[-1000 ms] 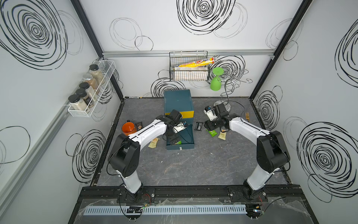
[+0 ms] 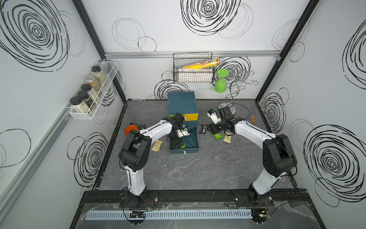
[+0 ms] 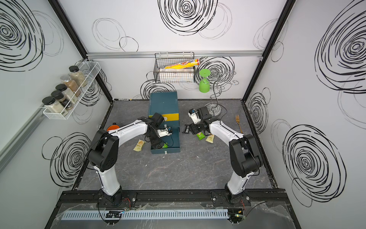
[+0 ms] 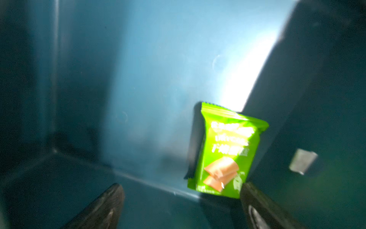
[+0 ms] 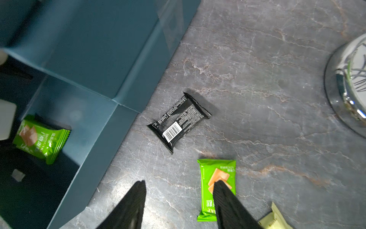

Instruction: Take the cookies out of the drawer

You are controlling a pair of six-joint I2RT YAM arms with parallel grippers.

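One green cookie packet [image 4: 228, 152] lies flat on the floor of the pulled-out teal drawer [image 4: 152, 68], close to its front wall. My left gripper is inside or just over the drawer, open, and the right finger [image 4: 259, 206] overlaps the packet's lower corner in the left wrist view. Nothing is held between those fingers. Over the table right of the drawer, my right gripper stands open and empty. Outside the drawer there lie a black packet [image 5: 179, 122], another green packet [image 5: 207, 168] and a cream packet [image 5: 275, 219].
The teal cabinet [image 2: 182, 102] stands behind the drawer. Left of it are a yellowish packet [image 2: 157, 145] and an orange mug [image 2: 130, 128]. A lamp's chrome base [image 5: 347, 91] sits to the right. The table front [image 2: 202, 171] is mostly clear.
The left arm's base and elbow have swung to the right, while its gripper has shifted slightly within the drawer area. The right arm has hardly moved.
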